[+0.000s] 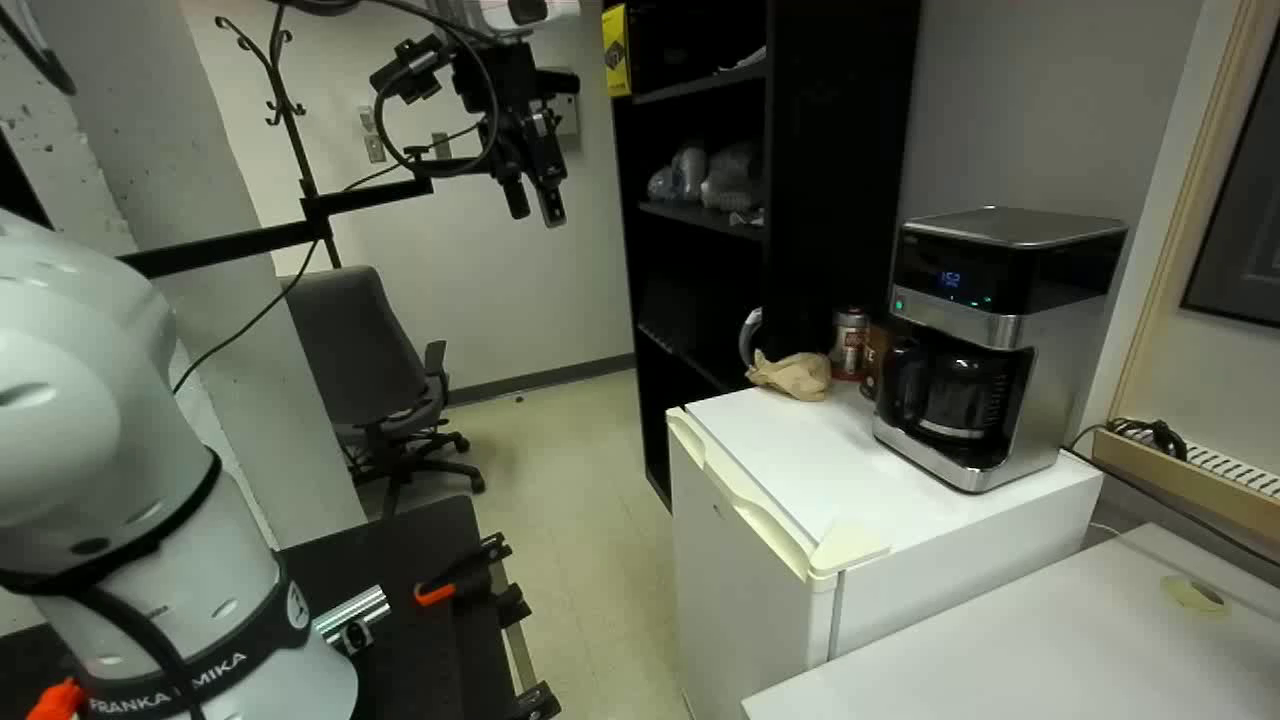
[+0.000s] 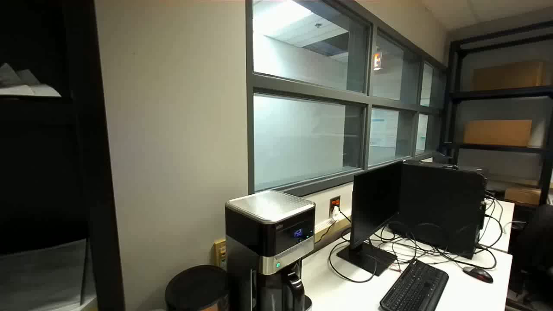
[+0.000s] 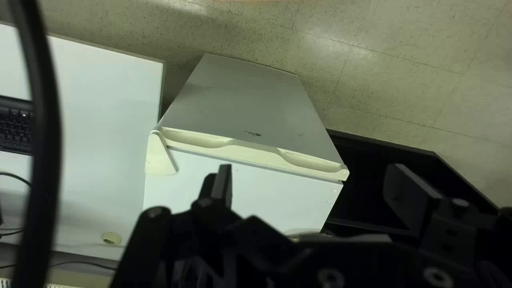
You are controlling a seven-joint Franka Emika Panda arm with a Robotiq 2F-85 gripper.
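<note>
High in the air, in exterior view 1, my gripper [image 1: 536, 209] hangs with its fingers pointing down. From the wrist view, the gripper is open, its fingers wide apart with nothing between them. Below and beyond it is a small white fridge [image 3: 249, 113], its door shut, a cream handle strip running along the top edge. A silver and black coffee maker [image 1: 1008, 348] stands on the fridge top [image 1: 786, 450] with a glass carafe [image 1: 963, 396] inside. Its display is lit. The gripper is well apart from all of these.
Beside the coffee maker are a tan cloth-like bundle [image 1: 794, 374] and a jar [image 1: 849, 342]. A tall black shelf [image 1: 834, 156] rises behind the fridge. A white desk [image 1: 1056, 636] adjoins it, bearing a monitor [image 2: 376, 207] and keyboard [image 2: 416, 287]. Open floor lies before the fridge.
</note>
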